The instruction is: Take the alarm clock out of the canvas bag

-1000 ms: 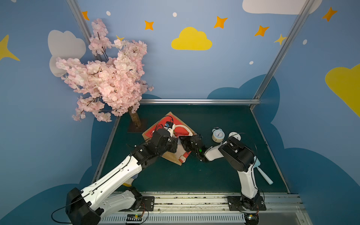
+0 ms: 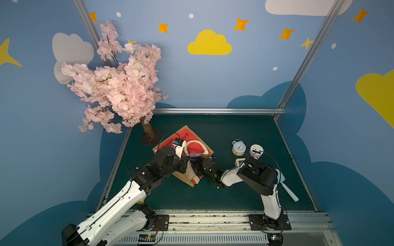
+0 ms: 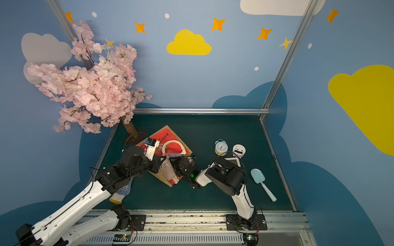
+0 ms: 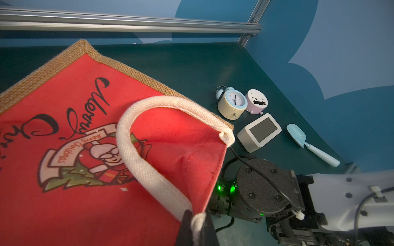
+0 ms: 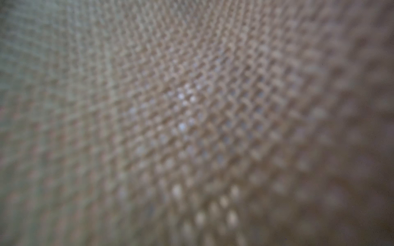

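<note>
The canvas bag [image 4: 65,164], red with Christmas print, burlap trim and a white rope handle [image 4: 143,172], lies on the table. My left gripper is shut on the handle's lower end by the red rim. My right gripper [image 2: 196,164] is pushed into or against the bag's opening, its fingers hidden; the right wrist view holds only blurred burlap weave. Whether it holds anything cannot be told. No clock shows inside the bag.
Right of the bag stand a cream alarm clock [image 4: 226,107], a pink clock [image 4: 254,106], a white digital clock [image 4: 250,135] and a blue scoop [image 4: 318,151]. A blossom tree [image 2: 115,90] stands back left. The back centre is clear.
My left gripper has moved left and slightly toward the front, with the bag shifting along. The right gripper has moved toward the front and left, with its arm following.
</note>
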